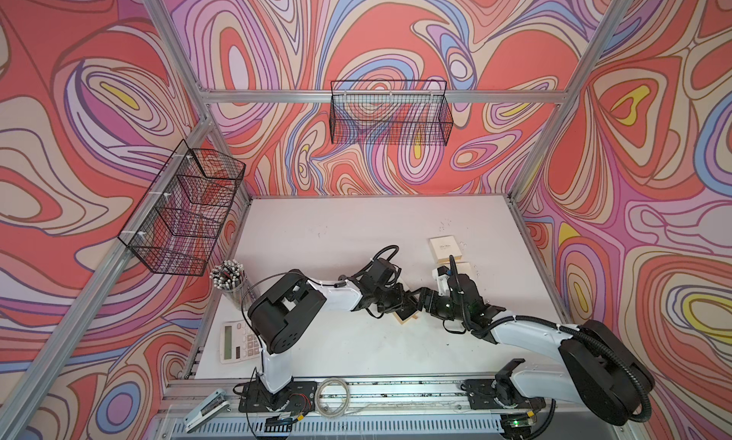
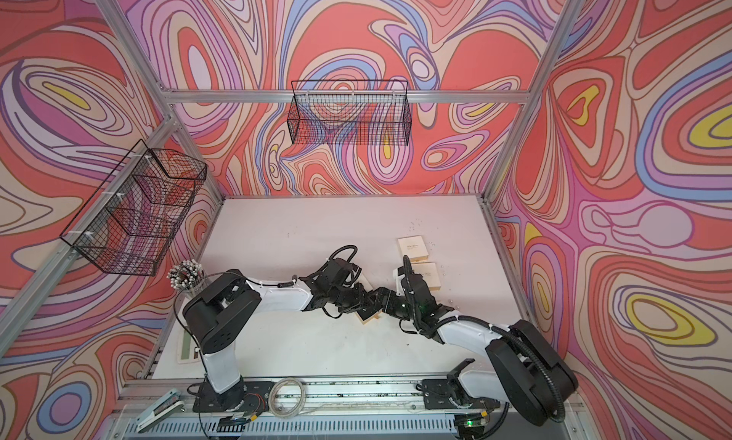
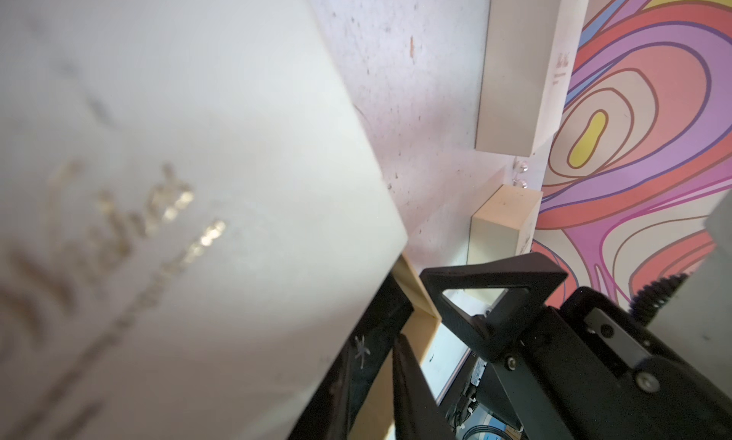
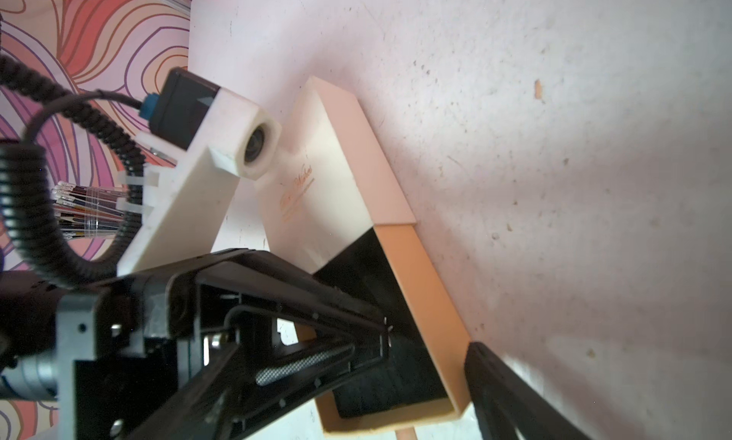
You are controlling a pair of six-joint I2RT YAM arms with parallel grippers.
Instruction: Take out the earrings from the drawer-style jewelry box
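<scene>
The jewelry box has a cream sleeve (image 4: pixel 328 165) with gold lettering and a drawer (image 4: pixel 431 302) pulled part way out. A black insert (image 4: pixel 415 356) lines the drawer. A small silvery earring (image 3: pixel 361 350) shows on it, beside the fingertips of my left gripper (image 1: pixel 400 296). Those fingers, at the lower edge of the left wrist view, stand part open over the insert; whether they touch the earring cannot be told. My right gripper (image 1: pixel 425 299) is open at the drawer's outer end, with one blurred finger (image 4: pixel 495 386) outside the drawer's right wall. A second earring cannot be made out.
Two cream boxes lie to the right: one farther back (image 2: pixel 412 247), another box (image 2: pixel 427 275) nearer. Pale beads (image 3: pixel 520 174) lie near them. A cup of pencils and a calculator (image 1: pixel 238 341) occupy the left edge. The table's back and front middle are clear.
</scene>
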